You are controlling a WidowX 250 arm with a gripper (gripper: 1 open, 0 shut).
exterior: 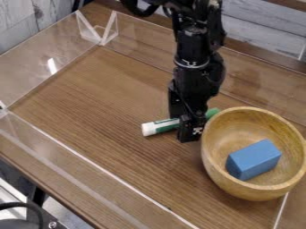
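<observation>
My black gripper (189, 125) is lowered over a white and green cylindrical item (160, 126) lying on the wooden table, its tips around that item's green part. The dark fingers overlap, so their exact grip on it is hard to see. A wooden bowl (284, 135) stands at the right, holding a blue block (251, 159).
The wooden table (84, 116) is clear to the left and front. Clear plastic pieces (97, 28) are at the back left edge, and dark cables run at the lower left corner.
</observation>
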